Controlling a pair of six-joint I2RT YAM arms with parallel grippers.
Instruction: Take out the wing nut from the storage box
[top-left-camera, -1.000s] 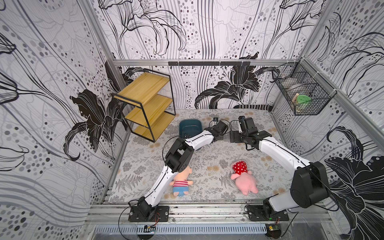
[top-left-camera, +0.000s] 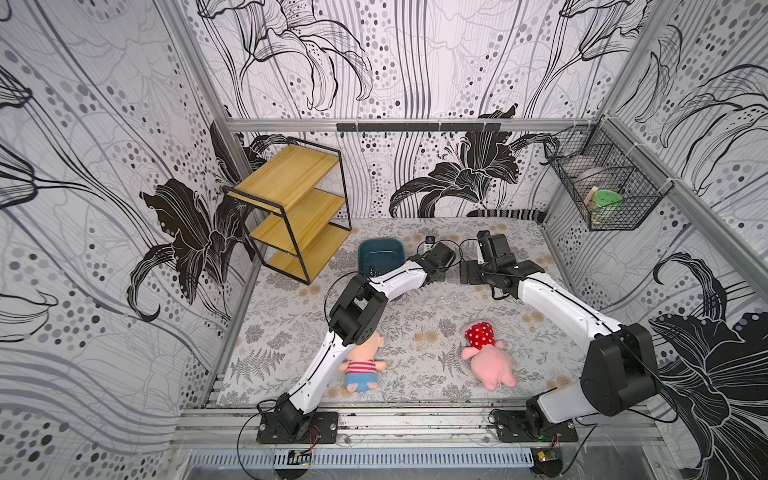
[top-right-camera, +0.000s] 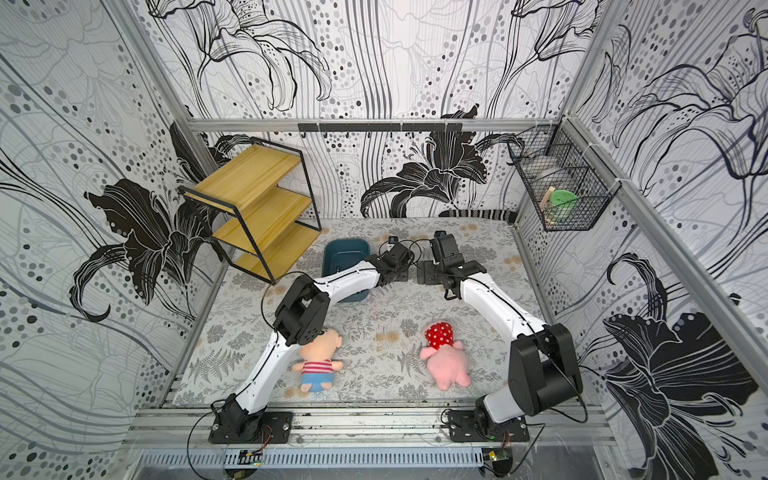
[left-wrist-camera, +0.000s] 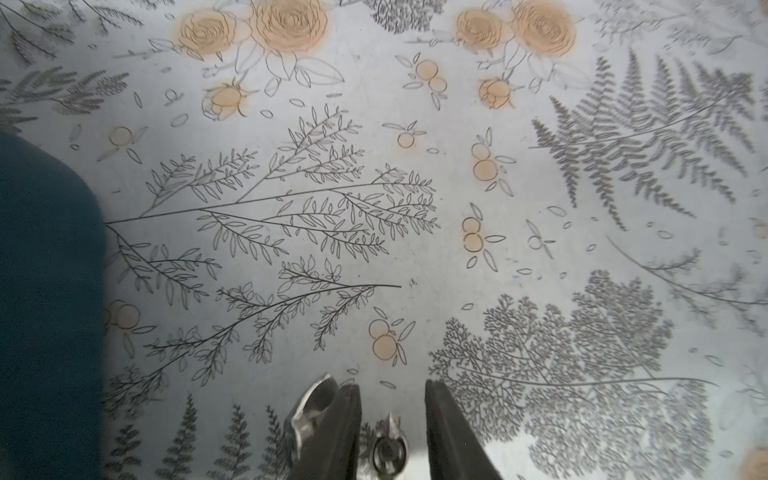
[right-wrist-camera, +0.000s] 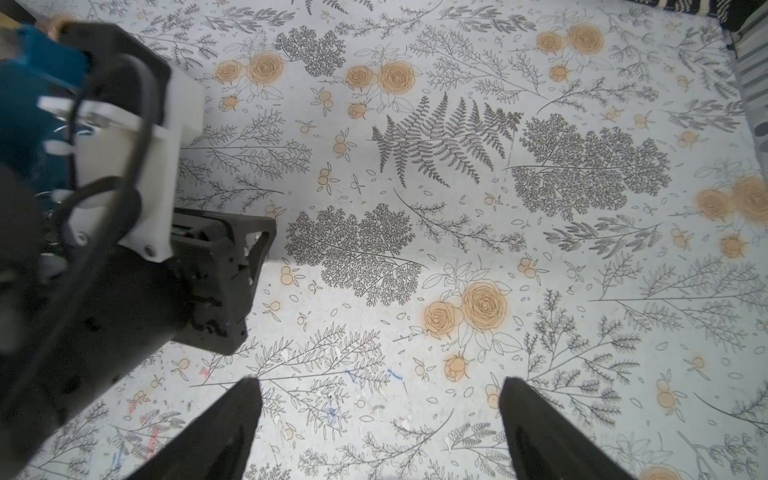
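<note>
The blue storage box (top-left-camera: 381, 249) (top-right-camera: 345, 252) stands at the back centre, partly hidden by my left arm; its wall (left-wrist-camera: 44, 304) fills the left edge of the left wrist view. My left gripper (top-left-camera: 436, 268) is beside the box, low over the table, fingers part open around a small silver metal piece (left-wrist-camera: 389, 448), apparently a wing nut, with a wing (left-wrist-camera: 312, 408) left of the fingers; whether it is gripped I cannot tell. My right gripper (top-left-camera: 472, 272) hangs open to the right of the left one, nothing between its fingers in view.
A three-tier wooden shelf (top-left-camera: 292, 168) stands back left, a wire basket (top-left-camera: 608, 184) hangs on the right. A striped plush toy (top-left-camera: 361, 372) and a pink plush toy (top-left-camera: 489, 364) lie at the front. The table right of my right gripper is clear.
The left arm has shifted very slightly; the right arm and the toys have not visibly moved.
</note>
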